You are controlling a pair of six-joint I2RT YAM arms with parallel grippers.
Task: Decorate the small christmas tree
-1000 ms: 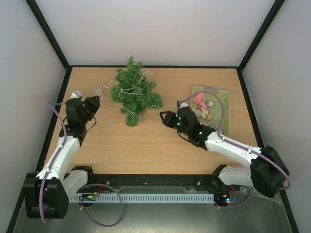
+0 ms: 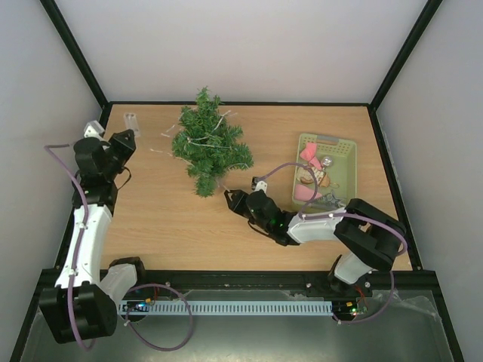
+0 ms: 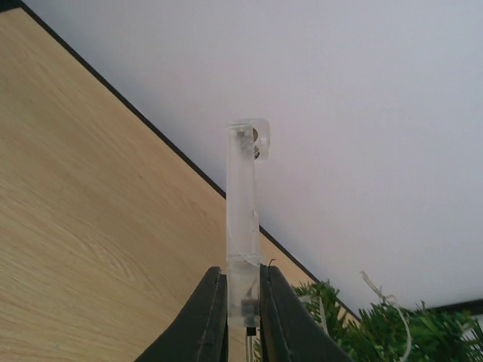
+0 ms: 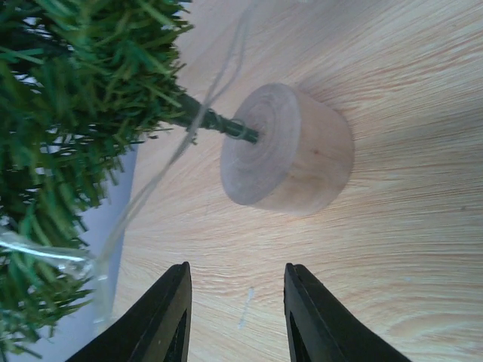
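Note:
The small green tree (image 2: 209, 143) stands mid-back with clear strands on its branches; its round wooden base (image 4: 287, 151) and wire-wrapped trunk show in the right wrist view. My left gripper, at the table's left, is shut on a clear plastic piece (image 3: 241, 196) held upright, left of the tree. My right gripper is part open below the tree, near its base, with nothing visible between its fingers.
A light green basket (image 2: 343, 166) at the right holds pink, silver and tan ornaments. The wooden table (image 2: 166, 234) is clear at the front. Walls border the back and sides.
My left gripper has moved leftward and up in the top view with the clear piece. My right arm has moved left and down, toward the front of the tree.

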